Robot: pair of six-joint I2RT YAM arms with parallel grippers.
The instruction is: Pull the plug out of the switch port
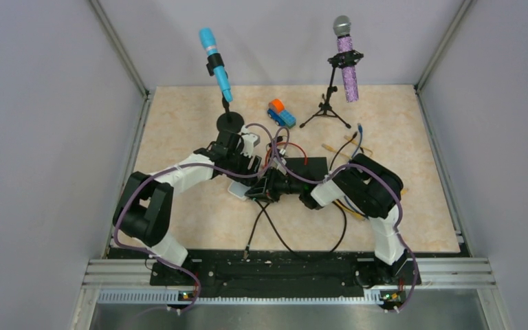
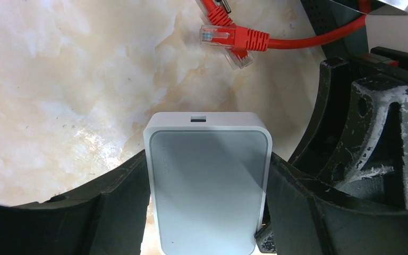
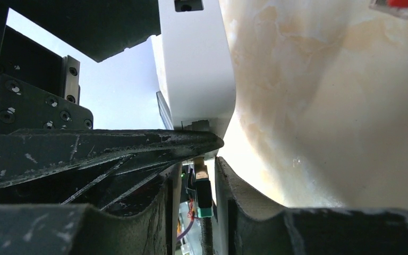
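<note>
In the left wrist view, a white switch box (image 2: 207, 191) with a grey top lies between the fingers of my left gripper, which press against both sides. The right wrist view shows the box's white side (image 3: 199, 64) with a port in it. Below that side, a thin black plug (image 3: 204, 194) with a green end stands between the fingers of my right gripper. A gap shows beside the plug, so this gripper looks part open around it. A black finger (image 3: 191, 139) crosses in front of the plug's tip; whether it sits in the port is hidden.
Red network plugs (image 2: 234, 37) lie beyond the box. From the grippers, a black cable (image 1: 282, 238) loops toward the table's front edge. A blue toy car (image 1: 282, 113) and two microphone stands are at the back. The table's left side is bare.
</note>
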